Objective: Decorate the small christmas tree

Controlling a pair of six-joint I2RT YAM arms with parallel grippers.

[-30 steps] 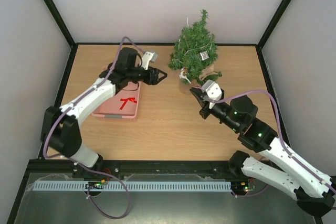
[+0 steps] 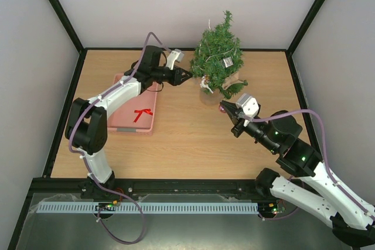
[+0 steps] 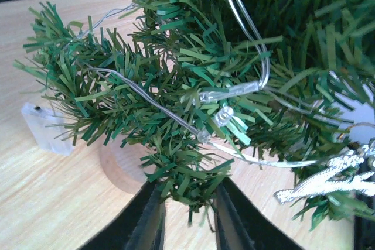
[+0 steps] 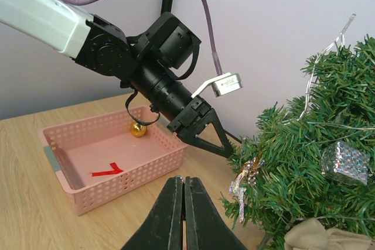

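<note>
The small green Christmas tree (image 2: 217, 54) stands at the back, right of centre. My left gripper (image 2: 188, 75) is at its left side, part open; in the left wrist view a branch tip (image 3: 196, 182) lies between its fingers. My right gripper (image 2: 222, 105) is in front of the tree. Its fingers (image 4: 164, 218) are shut, with a glint at their tips. A small pink-purple ornament (image 2: 222, 109) shows at these fingertips in the top view, apparently hanging by its thin loop. A silver figure (image 4: 239, 188) and a shiny silver cube (image 4: 345, 162) are on the tree.
A pink basket (image 4: 126, 181) stands on the left of the table, under the left arm. Inside are a red bow (image 4: 106, 170) and a gold ball (image 4: 138, 129). A clear light string (image 3: 146, 98) winds through the branches. The front middle of the table is bare.
My left gripper has moved right, up to the tree's left branches. The right gripper has shifted slightly right and forward, away from the tree; the pink ornament now shows below its tips.
</note>
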